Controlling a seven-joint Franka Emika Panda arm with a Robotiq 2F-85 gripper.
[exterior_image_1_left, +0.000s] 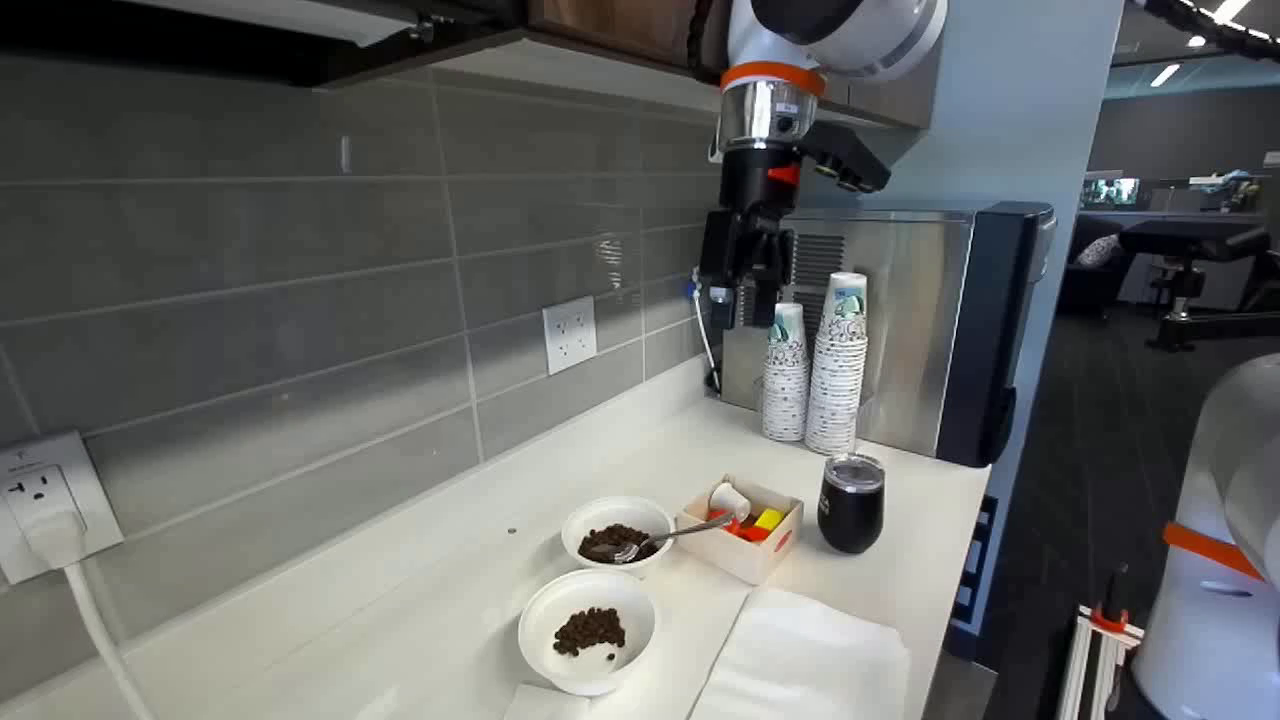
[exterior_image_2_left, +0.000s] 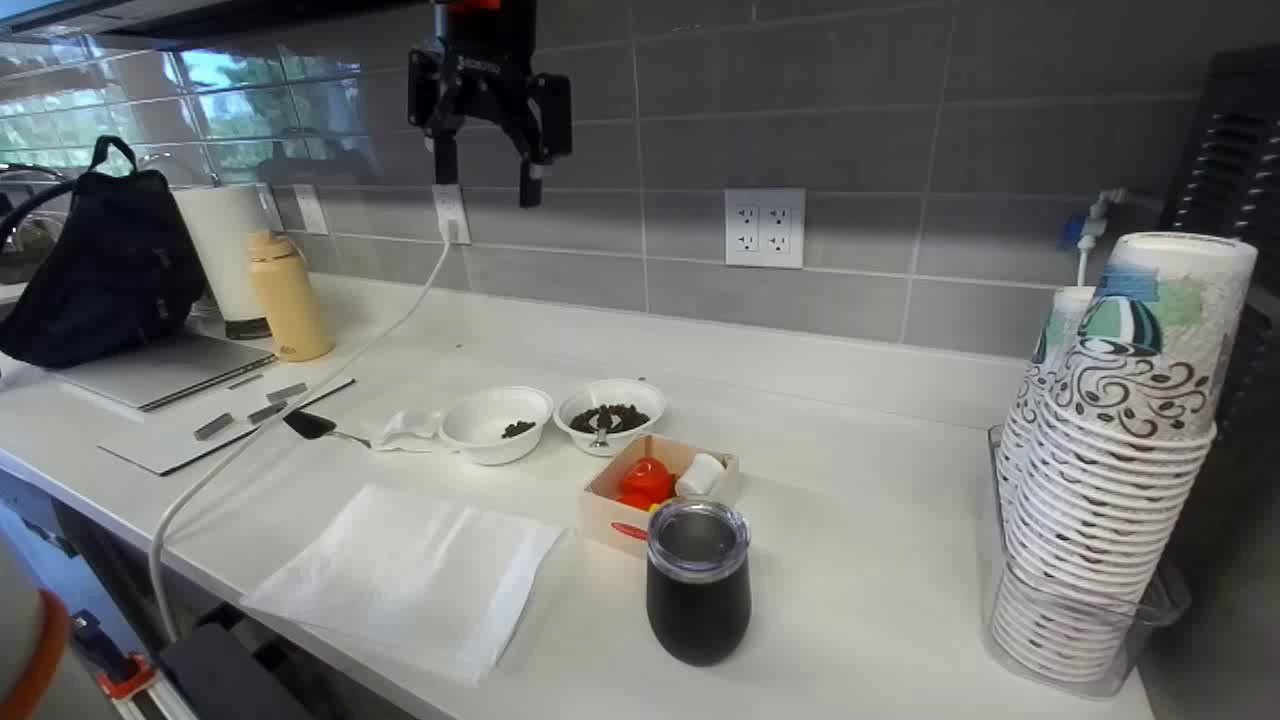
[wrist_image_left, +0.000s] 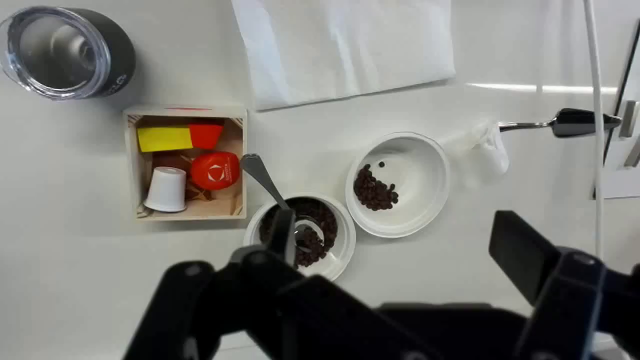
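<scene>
My gripper (exterior_image_2_left: 489, 192) hangs high above the counter, its two fingers spread wide with nothing between them. Below it are two white bowls. One bowl (wrist_image_left: 420, 180) holds a small heap of dark beans (wrist_image_left: 375, 193) to one side. The other bowl (wrist_image_left: 343, 252) has more dark beans (wrist_image_left: 327, 223), and a spoon (wrist_image_left: 264, 179) rests in it with its handle over the rim towards a wooden box. One finger partly covers this second bowl in the wrist view. Inside the small wooden box (wrist_image_left: 138, 191) lie a white cup-shaped pod (wrist_image_left: 166, 189), a red round item (wrist_image_left: 214, 170) and a yellow piece (wrist_image_left: 165, 138).
A black lidded tumbler (exterior_image_2_left: 698, 600) stands beside the box. White paper (exterior_image_2_left: 396, 576) lies towards the front edge. Tall paper cup stacks (exterior_image_2_left: 1116, 480) occupy one end. A white cable (exterior_image_2_left: 288, 408) crosses the counter near a cake server (wrist_image_left: 576, 123) and a beige bottle (exterior_image_2_left: 288, 300).
</scene>
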